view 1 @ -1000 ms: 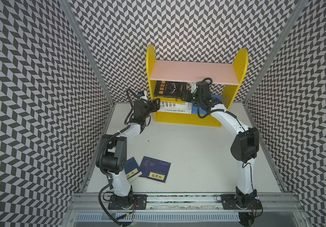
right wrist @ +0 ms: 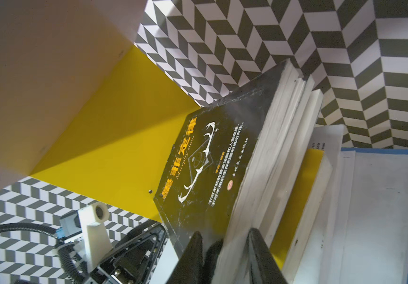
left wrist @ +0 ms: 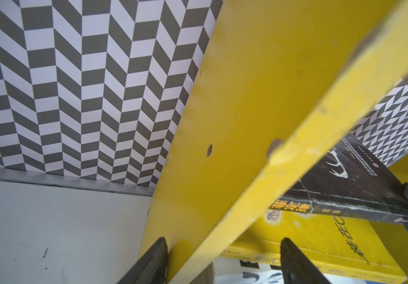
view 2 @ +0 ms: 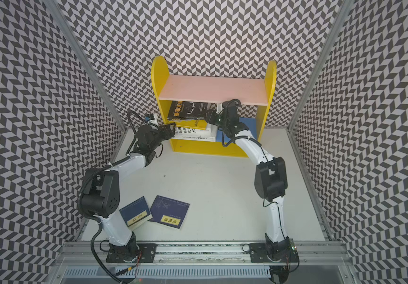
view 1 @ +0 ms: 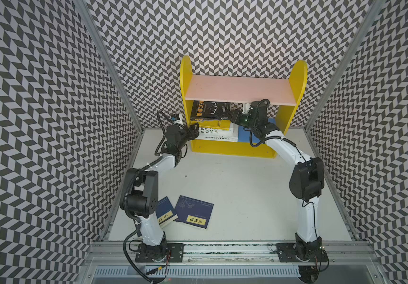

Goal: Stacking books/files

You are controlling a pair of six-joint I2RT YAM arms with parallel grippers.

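Note:
A black book point(view 1: 211, 109) with white antlers leans in the left of the yellow shelf's lower bay, its front edge raised off a yellow book point(left wrist: 336, 241). A white book point(view 1: 223, 134) lies beneath those. My right gripper straddles the black book's near right corner and appears shut on it. Fingers point(left wrist: 298, 262) of my left gripper stand apart, one either side of the shelf's left panel point(left wrist: 242, 113), with a gap on the inner side. Two dark blue books, a purple-blue one point(view 1: 193, 211) and a second one point(view 1: 165, 211), rest on the table.
Above the stack is the pink shelf board point(view 1: 242, 90), close over my right gripper. A blue item point(view 1: 271, 126) lies on the bay's right side. The white table point(view 1: 246, 194) is clear in the middle and right.
The black book has shifted left and its front edge has risen, baring more of the yellow book. The whole shelf has slid slightly left. The left arm is nearly still.

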